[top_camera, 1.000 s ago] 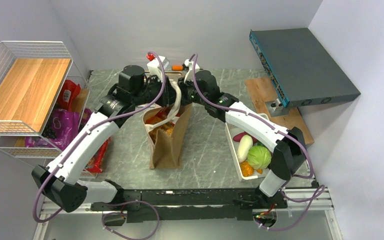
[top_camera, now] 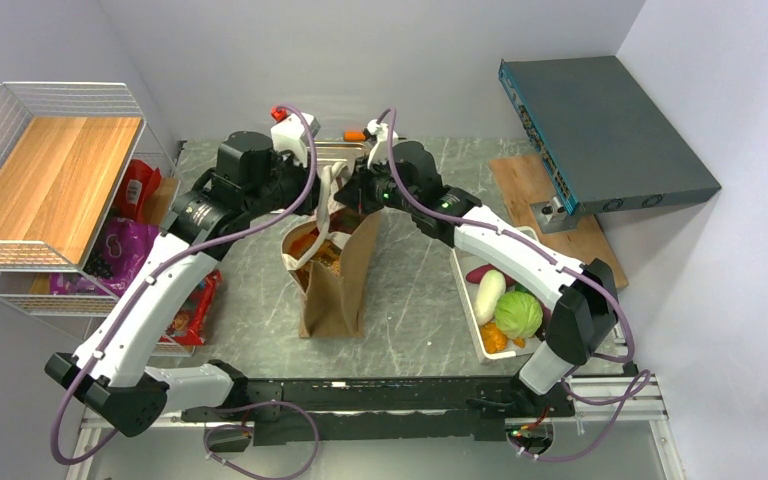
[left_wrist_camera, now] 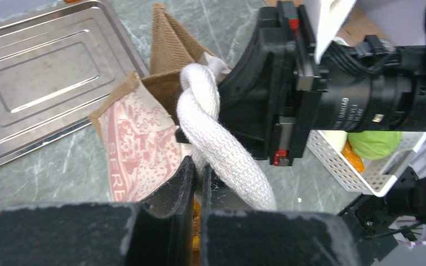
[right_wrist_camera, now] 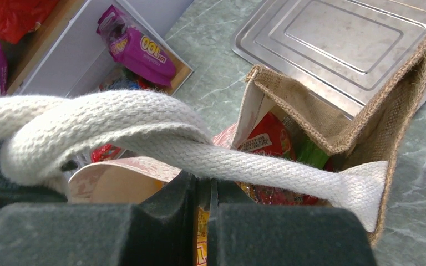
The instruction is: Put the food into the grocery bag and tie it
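The brown grocery bag (top_camera: 334, 300) stands upright on the table, its mouth gaping. Inside, the right wrist view shows a red packet (right_wrist_camera: 267, 137), something green (right_wrist_camera: 312, 155) and a yellow packet (right_wrist_camera: 202, 235). White rope handles (top_camera: 323, 225) rise above the bag, and one strand crosses over another in both wrist views. My left gripper is shut on a white handle, just over the bag's mouth. Close beside it on the right, my right gripper is shut on white handle rope too; its exact grip is partly hidden by the fingers.
A metal tray (left_wrist_camera: 44, 77) lies behind the bag. To the right, a white basket (top_camera: 467, 300) holds vegetables, including a cabbage (top_camera: 518, 315). At left stands a wire rack (top_camera: 20, 250) with snack packets. Table is otherwise bare on both sides of the bag.
My left gripper has moved a little leftward, away from the right one, and the white handle has shifted left with it. The right arm has hardly moved; the bag stays put.
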